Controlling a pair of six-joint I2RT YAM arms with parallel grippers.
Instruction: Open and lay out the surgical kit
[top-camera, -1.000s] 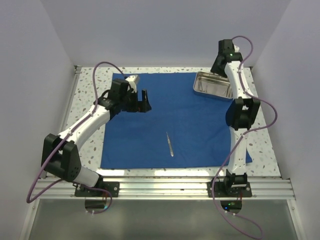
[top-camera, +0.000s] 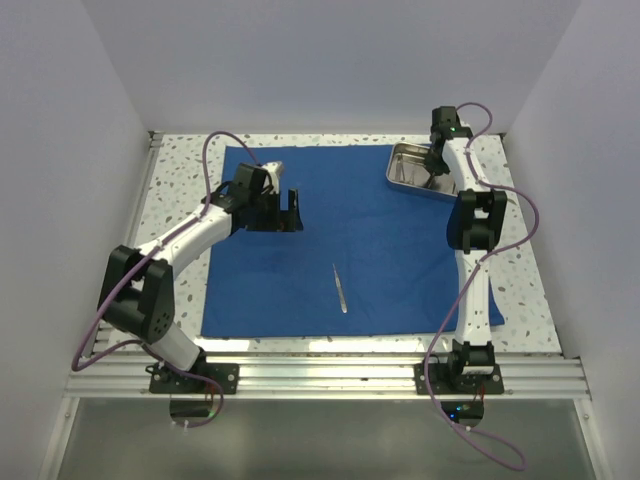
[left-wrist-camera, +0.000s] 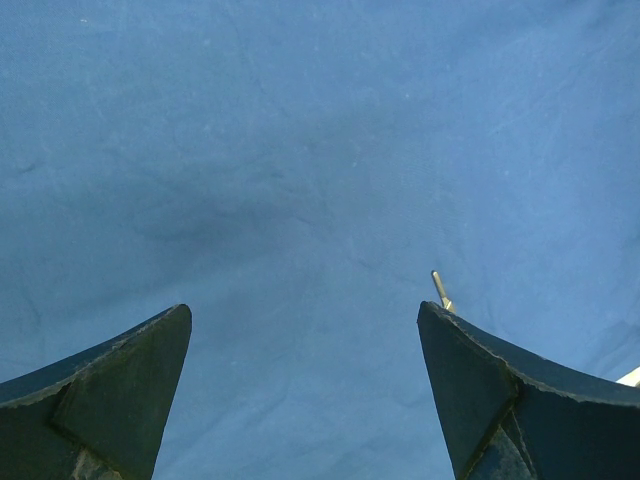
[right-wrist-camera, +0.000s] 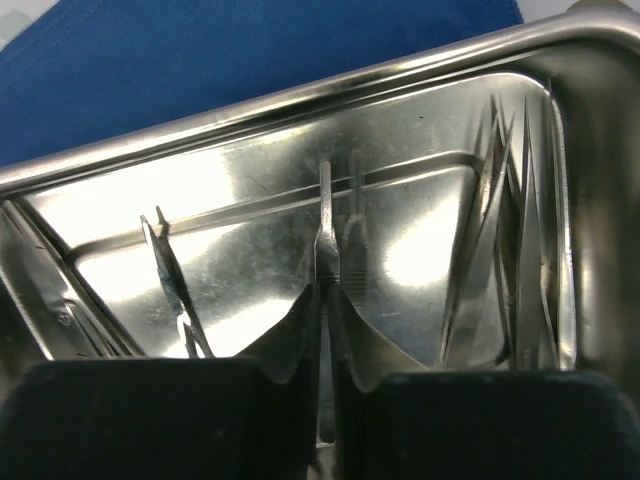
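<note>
The steel tray sits at the back right of the blue cloth. My right gripper is down in it, its fingertips close together over a slim handled instrument; whether they grip it is unclear. Scissor-like instruments lie to the left in the right wrist view, tweezers to the right. A slim silver instrument lies alone at the cloth's middle front. My left gripper hangs open over the cloth, nothing between its fingers.
The cloth is mostly bare between the arms. A speckled table borders it, with walls at the sides and back.
My right gripper has moved down into the tray. My left gripper has shifted slightly toward the front, over the cloth.
</note>
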